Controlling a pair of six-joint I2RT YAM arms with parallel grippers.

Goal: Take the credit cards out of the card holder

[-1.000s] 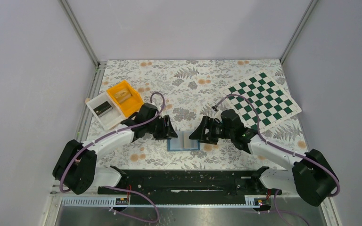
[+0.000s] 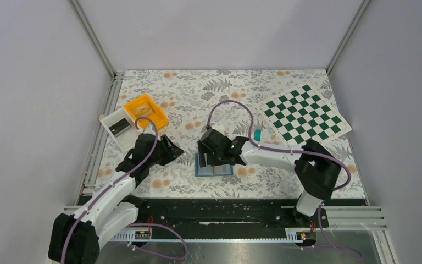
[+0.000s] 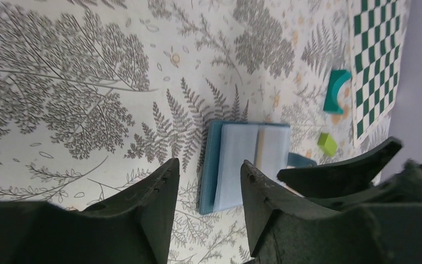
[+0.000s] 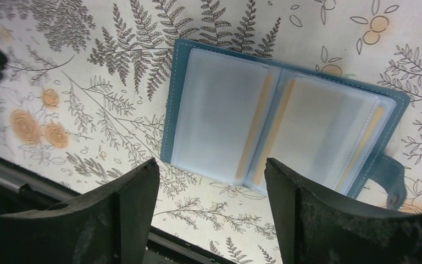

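The blue card holder lies opened flat on the cloth, with two clear-fronted pockets side by side. Pale inserts with tan strips show through the left pocket and right pocket; whether cards are among them I cannot tell. My right gripper hangs over the holder, its fingers parted and empty. In the top view that arm covers part of the holder. Left of the holder, above the cloth, my left gripper has its fingers apart with nothing between them.
A yellow bin and a white bin stand at the left. A green-and-white checkered board lies at the right. Right of the holder are a teal piece and a lime block. The back middle is clear.
My left gripper has drawn back leftward, away from the holder. My right gripper has moved left, from the holder's right edge to above it. The holder has stayed put.
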